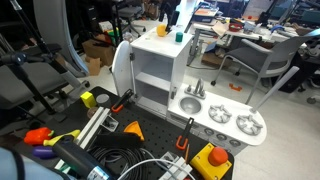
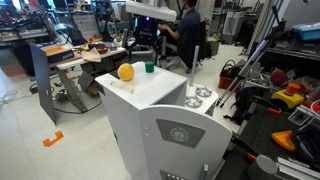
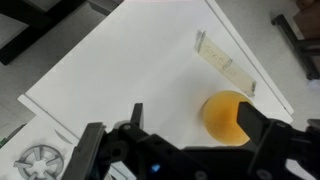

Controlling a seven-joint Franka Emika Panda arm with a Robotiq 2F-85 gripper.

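Observation:
A white toy cabinet (image 1: 155, 47) stands with its door (image 2: 180, 137) swung open, its shelves showing in exterior view 1. On its top sit a yellow round object (image 2: 125, 71) and a green cup (image 2: 150, 66). From the wrist camera, the yellow object (image 3: 224, 118) appears beside the right finger, with a strip of tape (image 3: 226, 67) near it on the white top. My gripper is open above the cabinet top, with nothing held between its fingers. The green cup is out of the wrist view.
A small sink (image 1: 190, 105) and stove burners (image 1: 249, 124) adjoin the cabinet. Nearer the camera is a black table with tools, cables, an orange piece (image 1: 134, 130) and a yellow box with a red button (image 1: 217, 156). An office chair (image 1: 262, 57) stands behind.

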